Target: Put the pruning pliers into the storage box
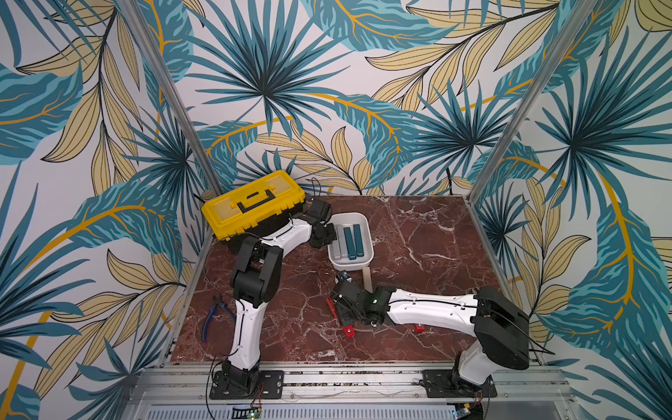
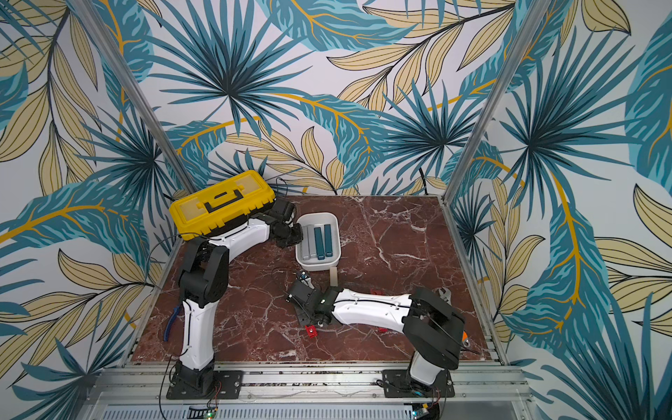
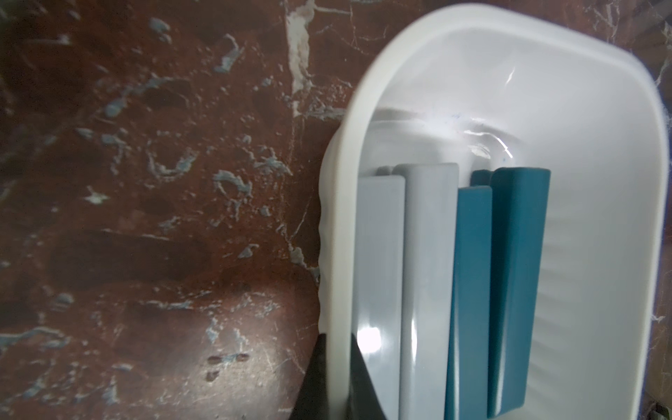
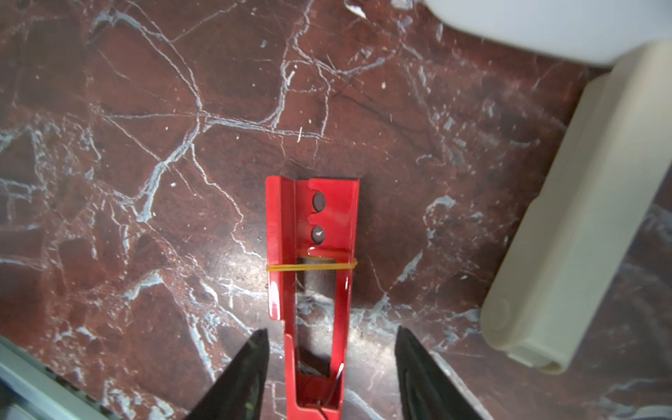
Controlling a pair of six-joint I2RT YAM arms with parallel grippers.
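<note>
Blue-handled pliers (image 1: 206, 323) lie at the front left of the table, beside the left arm's base. A white box (image 2: 336, 238) holding grey and teal bars stands at centre back. My left gripper is shut at that box's left rim (image 3: 339, 231), which sits at its fingertips. My right gripper is part open above a red metal bracket (image 4: 344, 294) with a yellow band, in front of the box; nothing is seen held in it.
A yellow-lidded toolbox (image 1: 231, 213) stands at the back left. A beige bar (image 4: 574, 224) lies beside the bracket. The back right of the table (image 2: 392, 238) is clear.
</note>
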